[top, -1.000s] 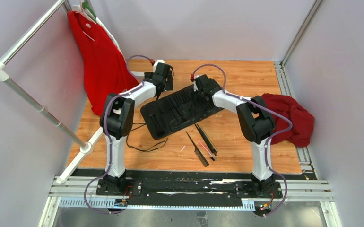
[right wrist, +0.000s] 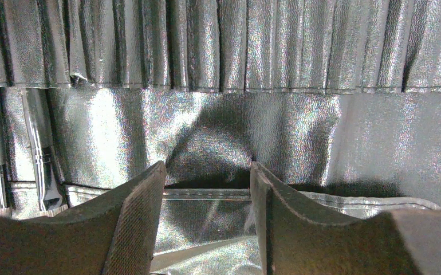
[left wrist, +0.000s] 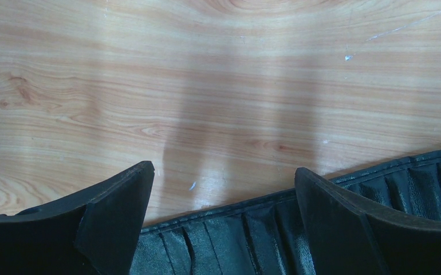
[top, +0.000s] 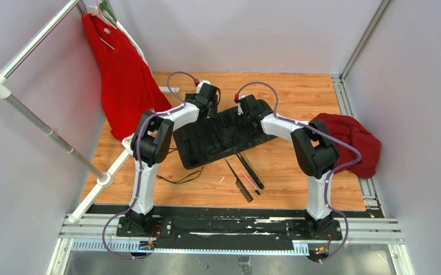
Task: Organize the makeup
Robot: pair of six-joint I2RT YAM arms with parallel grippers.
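An unrolled black makeup roll lies slanted across the middle of the table. My left gripper is open over its far edge, with wood and the pleated pocket strip beneath and nothing between its fingers. Over the right part of the roll, my right gripper stands open, its fingers apart with shiny sheet and a stitched pocket edge visible in the gap. Two brushes, one wide and one thin, sit in pockets left of it. In front of the roll lie a black comb, dark sticks and a pinkish stick.
A dark strap curls on the wood left of the comb. The clothes rack with a red garment stands at the left; a dark red cloth lies at the right. Bare wood is open at front right.
Over the last second my left arm has moved right, to the roll's far edge. The right arm has shifted slightly right and nearer, and the roll has slid a little right.
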